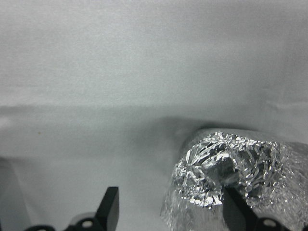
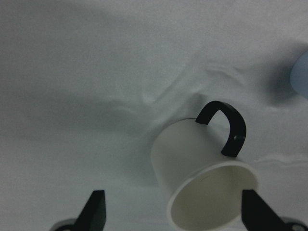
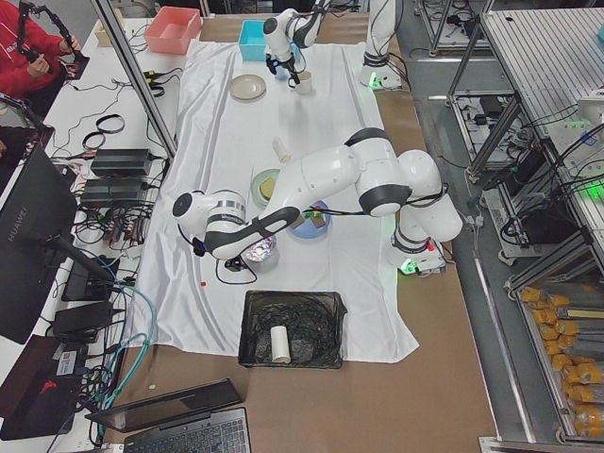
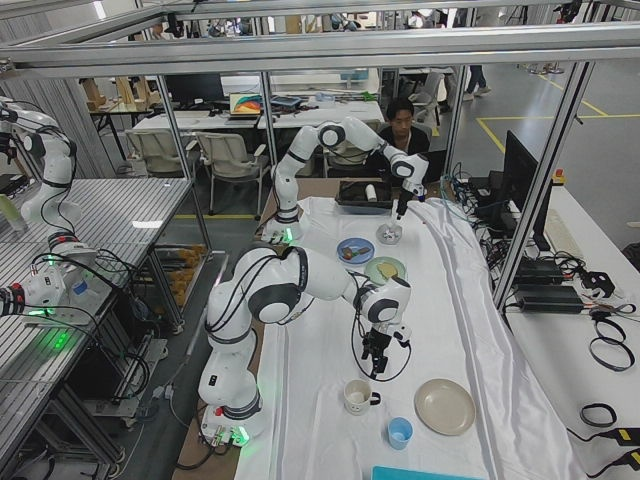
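Observation:
A crumpled foil-covered item (image 1: 231,168) lies on the white cloth under my left gripper, whose fingers are open, one over the foil. A white cylindrical object (image 3: 280,344) lies in the black lined bin (image 3: 321,321). My right gripper is open above a white mug (image 2: 187,154) with a black handle; a blue cup (image 2: 299,77) is beside it. A green plate (image 4: 386,270) with a yellow item and a blue plate (image 4: 357,247) with food lie in the middle.
A beige plate (image 4: 445,410) and a turquoise tray (image 4: 410,474) are at the right arm's end of the cloth. Laptop, monitor and cables border the cloth; the frame post stands alongside.

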